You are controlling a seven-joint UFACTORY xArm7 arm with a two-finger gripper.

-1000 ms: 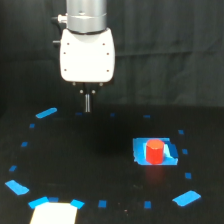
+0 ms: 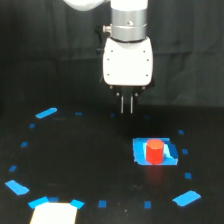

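Observation:
My gripper point(image 2: 127, 110) hangs above the black table, its two thin fingers pointing down with a narrow dark gap between them. The fingers stand apart and nothing shows between them. To the right and lower in the view, a red object point(image 2: 154, 151) with a flat lighter top sits on a blue patch point(image 2: 140, 158). White shows around part of the red object. It lies apart from my gripper.
A pale cream block point(image 2: 54, 214) is cut off at the bottom left edge, with blue tape behind it. Blue tape strips point(image 2: 186, 199) and small blue squares mark the table. The middle of the table point(image 2: 90, 160) is clear.
My gripper has moved to the right, towards the red object's side. Its fingers now stand wider apart. The red object and the cream block have not moved.

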